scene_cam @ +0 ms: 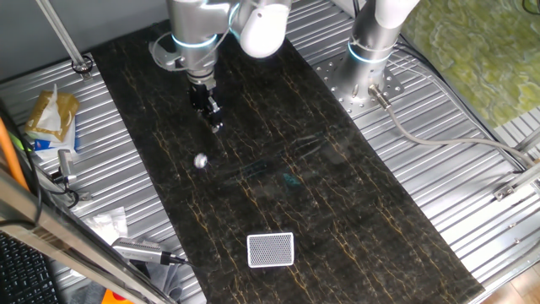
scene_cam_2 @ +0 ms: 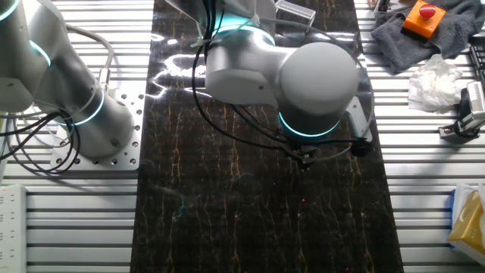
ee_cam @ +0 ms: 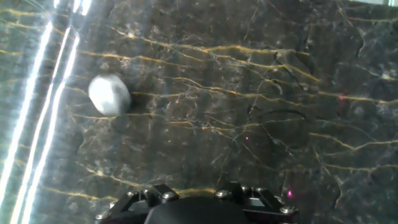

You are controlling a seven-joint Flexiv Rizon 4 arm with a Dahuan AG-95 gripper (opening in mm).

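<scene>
A small white ball (scene_cam: pixel 201 160) with darker marks is on the black marble-patterned table mat, clear of my gripper (scene_cam: pixel 214 121). In the wrist view the ball (ee_cam: pixel 109 95) looks blurred and sits at upper left, well away from the fingertips. Along the bottom edge of that view my gripper is open, a wide gap between its two fingers and no object seen there. The arm hides the ball and most of the gripper in exterior view 2.
A white mesh-bottomed basket (scene_cam: pixel 270 250) lies near the mat's front part. Tissues (scene_cam: pixel 52 114) and a metal post line the left side. The arm's base (scene_cam: pixel 364 80) stands at right. Much of the mat (scene_cam: pixel 253 186) between ball and basket is bare.
</scene>
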